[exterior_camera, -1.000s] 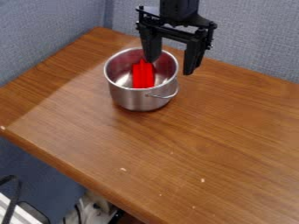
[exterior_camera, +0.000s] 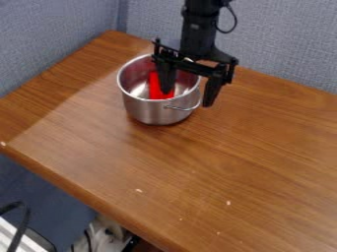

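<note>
A silver metal pot with a wire handle stands on the wooden table toward the back left. Inside it is a red object. The black gripper is open, reaching down over the pot, with one finger inside it by the red object and the other outside the right rim. The red object is partly hidden by the gripper.
The wooden table is clear to the front and right. Grey padded walls stand at the left and back. Cables and equipment show below the table's lower left edge.
The gripper has come down from above the pot to rim level, its fingers now lower around the right side. The pot looks unmoved.
</note>
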